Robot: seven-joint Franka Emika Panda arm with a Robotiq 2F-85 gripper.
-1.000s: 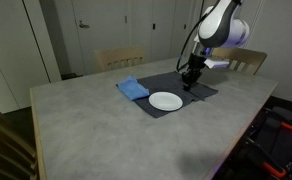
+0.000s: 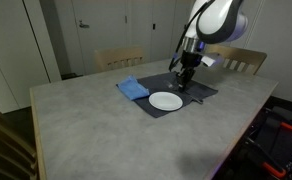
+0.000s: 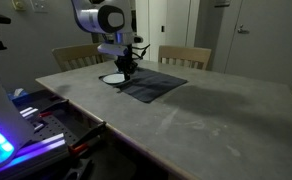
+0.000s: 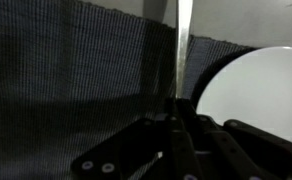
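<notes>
In the wrist view, a slim silver utensil (image 4: pixel 182 40) runs from between my fingertips toward the top of the picture. My gripper is shut on it; which kind of utensil it is cannot be made out. A white plate (image 4: pixel 258 95) lies close beside it on the right, over a dark ribbed placemat (image 4: pixel 56 75). From exterior view 1, the gripper (image 2: pixel 180 84) hangs low over the mat, behind the plate (image 2: pixel 166 101). The utensil's height above the mat is hard to judge.
A blue cloth (image 2: pixel 133 88) rests at the mat's left edge. Wooden chairs (image 2: pixel 121 58) stand behind the table. The table (image 2: pixel 81 120) is bare across its left and front parts.
Plate, cloth and mat keep their places.
</notes>
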